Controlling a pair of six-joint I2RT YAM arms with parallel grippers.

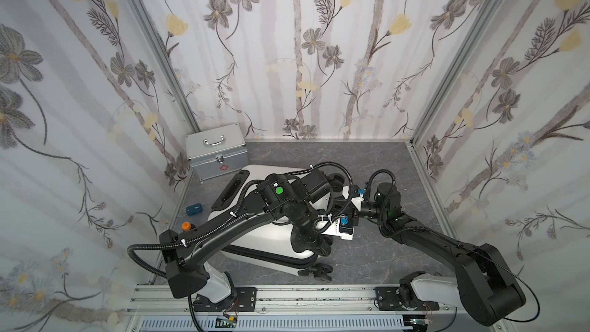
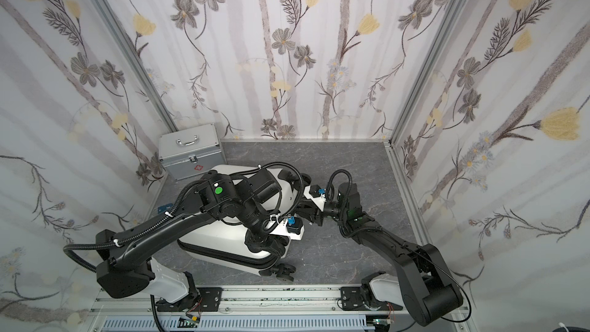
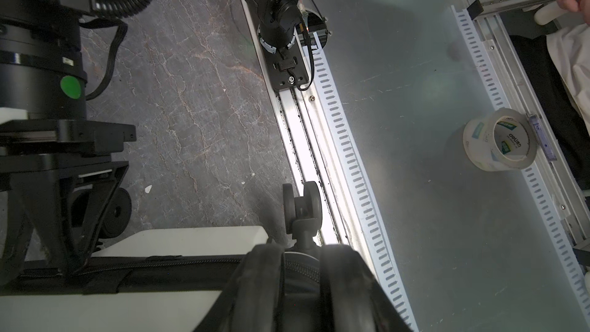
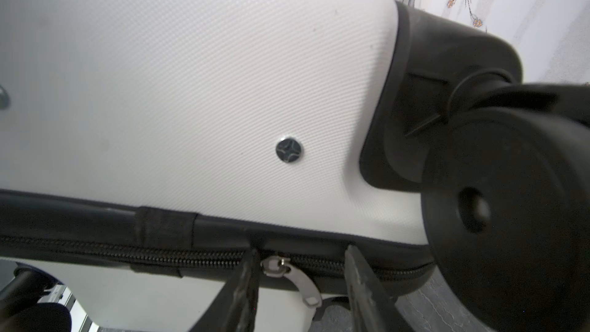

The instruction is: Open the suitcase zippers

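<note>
A white suitcase [image 1: 261, 233] with black trim lies on the floor, partly covered by my left arm. In the right wrist view a grey metal zipper pull [image 4: 302, 284] hangs from the zipper [image 4: 202, 260] along the suitcase's edge. My right gripper stands open, its fingers on either side of the slider and apart from each other. At the suitcase's front corner, by a wheel, my left gripper is closed around the black edge band, where zipper teeth show between its fingers. No pull is visible there.
Black caster wheels [image 4: 504, 209] stick out from the suitcase's end, close to my right gripper. A silver case [image 1: 216, 150] stands at the back left, a small blue object [image 1: 194, 209] nearer. The floor [image 1: 387, 264] right of the suitcase is clear.
</note>
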